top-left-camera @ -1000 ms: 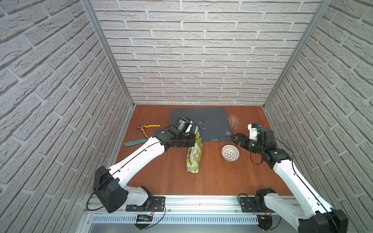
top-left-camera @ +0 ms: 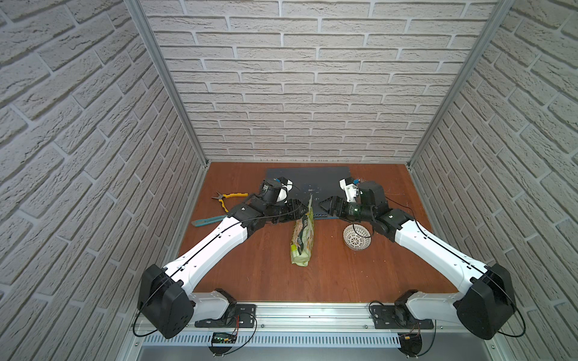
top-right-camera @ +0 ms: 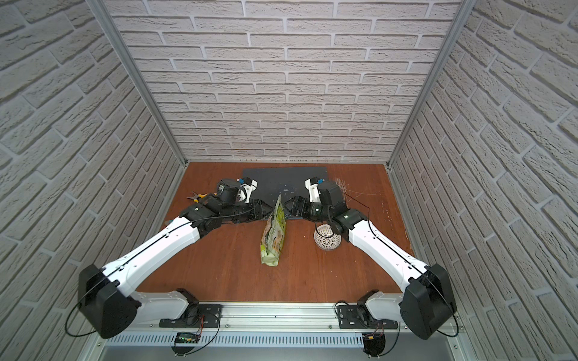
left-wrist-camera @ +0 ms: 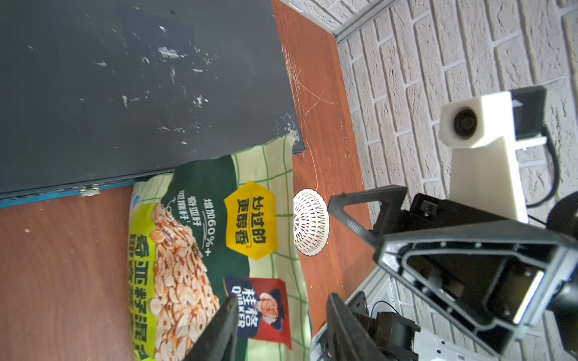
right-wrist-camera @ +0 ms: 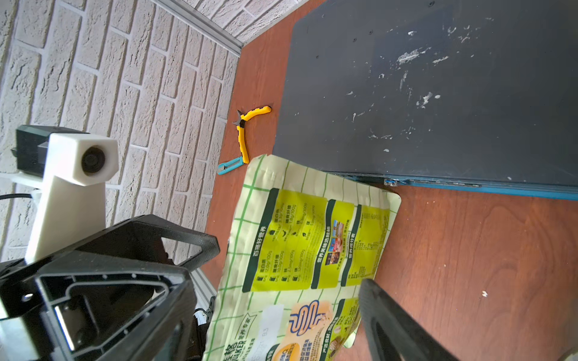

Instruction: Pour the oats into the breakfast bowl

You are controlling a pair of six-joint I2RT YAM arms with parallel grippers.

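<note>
A green and white Quaker oats bag (top-left-camera: 303, 243) stands upright in the middle of the table, its narrow edge towards the front. The left wrist view shows its oat-printed face (left-wrist-camera: 180, 288); the right wrist view shows the text panels (right-wrist-camera: 295, 240). My left gripper is open at the bag's upper left side; whether it touches is unclear. Opposite, my right gripper stands part open, with a small gap between it and the bag in the top views. Right of the bag sits a pale perforated bowl (top-left-camera: 356, 239), nothing visible inside, partly below the right arm.
A dark flat case (top-left-camera: 313, 179) lies behind the bag. Yellow-handled pliers (top-left-camera: 233, 195) and a teal-handled tool (top-left-camera: 206, 221) rest at the left, beside the left arm. Bare wood (top-left-camera: 259, 270) lies in front, either side of the bag.
My right arm has swung left, from beyond the bowl to near the bag. My left gripper drew back slightly. The bag shifted a little and stands straighter.
</note>
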